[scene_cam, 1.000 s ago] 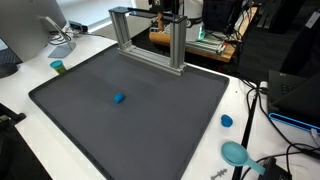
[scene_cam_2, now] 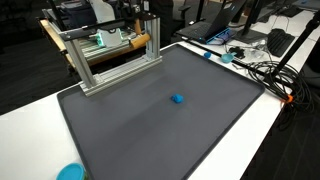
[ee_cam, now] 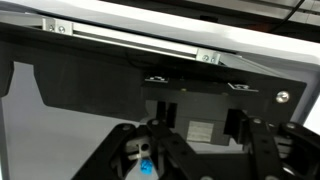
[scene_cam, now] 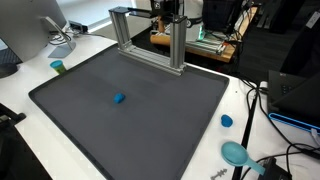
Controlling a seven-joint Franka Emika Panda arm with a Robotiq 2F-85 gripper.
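In the wrist view my gripper is above a long dark panel (ee_cam: pixel 90 85) that hides part of the grey surface below. Its two fingers (ee_cam: pixel 238 122) stand apart, shut on a dark block (ee_cam: pixel 200 105) with a pale patch at its lower end. What the block is cannot be told. A small blue piece (scene_cam: pixel 119 98) lies alone on the dark grey mat (scene_cam: pixel 150 125), and it also shows as a blue piece (scene_cam_2: pixel 178 98) in exterior view 2. The fingertips are not clear in either exterior view.
A silver frame (scene_cam: pixel 178 45) stands at the mat's far edge. Off the mat are a blue-topped green cup (scene_cam: pixel 58 67), a blue disc (scene_cam: pixel 227 121) and a teal scoop-like thing (scene_cam: pixel 238 156). Cables lie at the right. Most of the mat is clear.
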